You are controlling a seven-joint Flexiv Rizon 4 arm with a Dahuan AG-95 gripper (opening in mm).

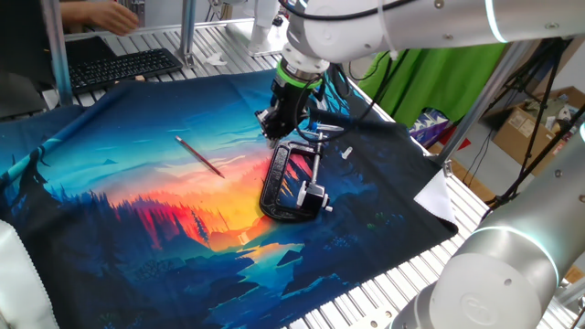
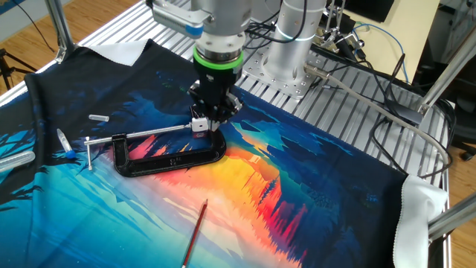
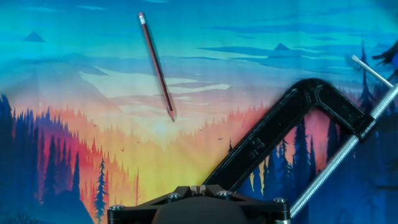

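My gripper hangs pointing down, its fingertips together at the bottom of the wrist view with nothing visible between them. In exterior view 1 the gripper is by the far end of a black C-clamp; from exterior view 2 it overlaps the clamp's screw end, and I cannot tell whether they touch. A dark red pencil with a white eraser lies apart from the clamp on the printed cloth. In the wrist view the pencil is upper left of centre, the clamp to the right.
Beside the clamp lie a small whitish piece, a blue-tipped tube and a clear tube. A person's hand is over by the keyboard. Much of the sunset-print cloth is bare.
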